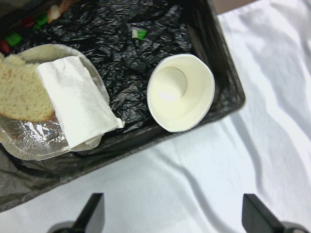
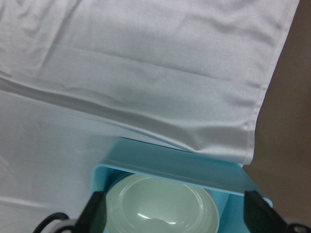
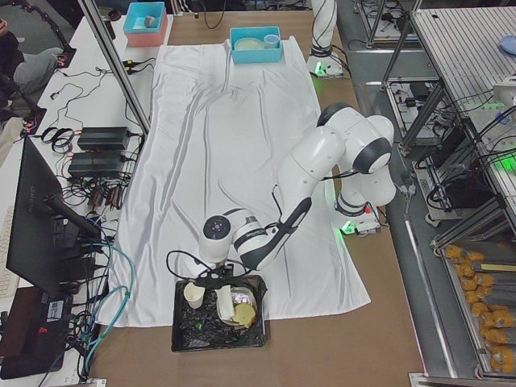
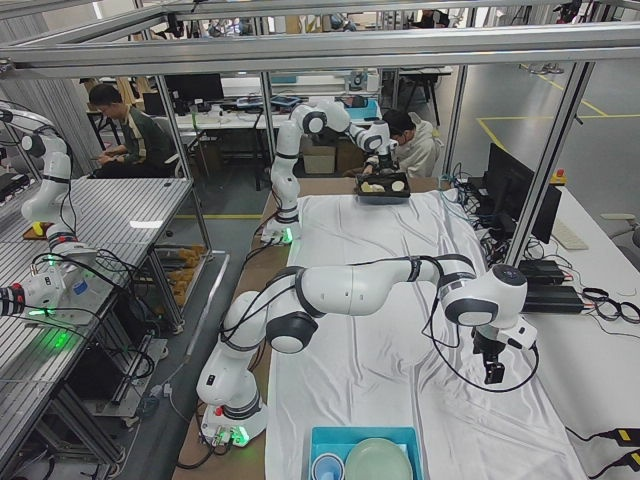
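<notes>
A black tray (image 3: 201, 330) lined with plastic holds a white cup (image 1: 180, 92), a clear dish (image 1: 34, 145) with bread (image 1: 22, 92) and a folded white paper napkin (image 1: 77, 102), plus small coloured scraps. My left gripper is open above the tray's edge, nothing between its fingers. My right gripper is open over a blue bin (image 2: 175, 160) holding a pale green plate (image 2: 160, 204); in the camera right view a blue cup (image 4: 328, 468) stands beside that plate.
The white cloth (image 3: 226, 145) between tray and bin is clear. A monitor, black boxes and cables (image 3: 40, 226) line one side; metal frame posts stand along the edges.
</notes>
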